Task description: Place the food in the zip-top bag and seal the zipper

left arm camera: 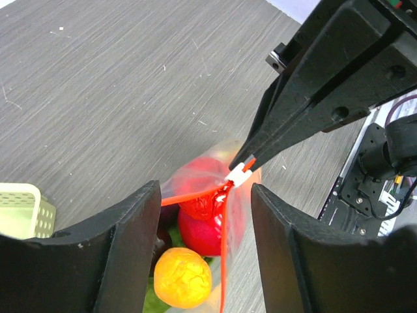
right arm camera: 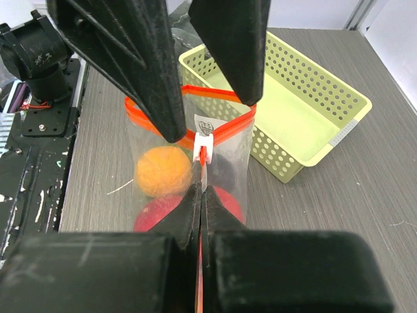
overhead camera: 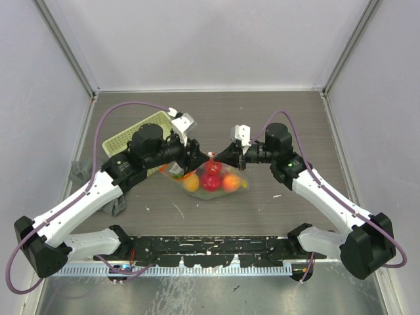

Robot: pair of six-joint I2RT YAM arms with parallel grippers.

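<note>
The clear zip top bag (overhead camera: 213,189) lies on the table with orange and red food inside. Its orange zipper strips (right arm camera: 228,129) spread apart, leaving the mouth open toward the left. A white slider (right arm camera: 203,147) sits at the right end of the zipper, where both strips meet. My right gripper is shut on the thin zipper end just beyond that slider. Open, my left gripper has its fingers (right arm camera: 172,127) on either side of the bag mouth near the slider, not closed on it. An orange food (left arm camera: 183,277) and red food (left arm camera: 199,233) show inside.
A pale green perforated basket (overhead camera: 121,140) stands at the back left, empty where it shows. Crumpled grey material lies at the left table edge. The table right of the bag is clear.
</note>
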